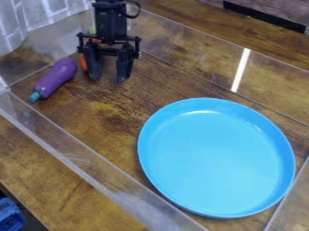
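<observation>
My black gripper (108,54) is low over the wooden table (133,108) at the upper left. An orange object (83,60) sits at its left side, partly hidden behind it; the fingers stand open. A purple eggplant-like toy (54,78) lies to the left of the gripper. A large blue plate (216,157) rests at the lower right.
Clear plastic walls run along the left and lower-left edges. A blue object (7,216) shows in the bottom-left corner. The middle and upper right of the table are clear.
</observation>
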